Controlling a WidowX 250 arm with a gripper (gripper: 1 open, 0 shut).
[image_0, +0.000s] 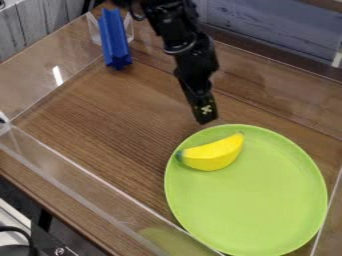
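The black gripper points down over the wooden table, just above and behind a round green plate. It is open, with no object visible at its fingertips. A yellow banana rests on the upper left part of the plate, a short way below the gripper in the view.
A blue block-like object stands at the back left beside a clear item. The wooden table is bare left of the plate. A transparent edge runs along the near left, and a grey plank wall lies behind.
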